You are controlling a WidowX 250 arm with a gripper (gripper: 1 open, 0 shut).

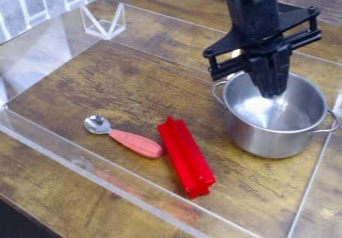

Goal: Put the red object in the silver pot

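Observation:
The red object (187, 158), long and narrow, lies on the wooden table, front of centre. To its right and farther back stands the silver pot (254, 140), upright with its mouth uncovered. My black gripper (261, 85) hangs roughly over the pot's centre, fingers pointing down at its mouth. No red shows at the fingers. How far apart the fingertips are is hard to make out against the dark gripper body.
A spoon with a pink handle (135, 142) lies just left of the red object. A clear plastic V-shaped piece (103, 22) stands at the back left. Clear low walls border the table, and its left middle is bare.

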